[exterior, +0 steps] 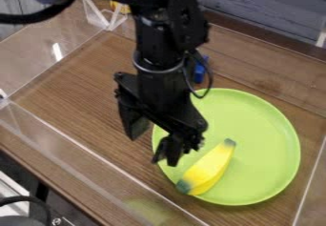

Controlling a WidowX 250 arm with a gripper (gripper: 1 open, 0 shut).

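Observation:
The black gripper (pixel 151 140) hangs open over the left edge of a green plate (pixel 254 120), its fingers pointing down. A yellow banana (pixel 209 167) with a green tip lies on the plate, just right of and below the fingertips. A blue object (pixel 200 70) is mostly hidden behind the arm.
The wooden table (pixel 71 96) has free room to the left of the arm. Clear panels run along the left and front edges, and a grey wooden wall stands at the back.

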